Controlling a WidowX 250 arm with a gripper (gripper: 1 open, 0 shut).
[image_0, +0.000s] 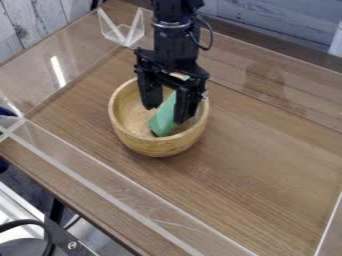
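Note:
A round wooden bowl (144, 140) stands in the middle of the wooden table, with a green object (164, 121) inside it. Over the bowl hangs my black gripper (168, 95), open, its fingers reaching down around the upper part of the green object. Whether they touch it I cannot tell; the gripper's body hides part of the bowl's far side.
The table (254, 180) is clear on the right and at the front. A small clear plastic item (120, 30) stands at the back left. Black cables (34, 240) lie at the lower left corner.

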